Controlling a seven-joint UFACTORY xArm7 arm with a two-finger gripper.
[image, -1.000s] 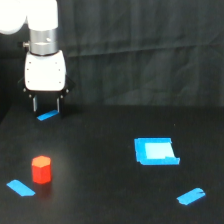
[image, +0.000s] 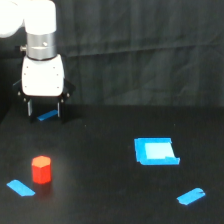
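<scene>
At the far left, my gripper (image: 45, 109) hangs low with its dark fingers spread apart. Nothing shows held between them. A blue strip (image: 47, 115) lies on the dark table just below or behind the fingertips; whether they touch it I cannot tell. The red block (image: 41, 170), six-sided in outline, stands nearer the camera, apart from the gripper. On the right side is a blue-bordered white square (image: 158, 151), lying flat.
Another blue strip (image: 20, 187) lies left of the red block, and one more blue strip (image: 191, 196) is at the front right. Dark table between the red block and the white square is clear. A black curtain (image: 150, 50) hangs behind.
My gripper has come slightly down and to the left, and its fingers look farther apart. The red block, the blue strips and the white square have stayed put.
</scene>
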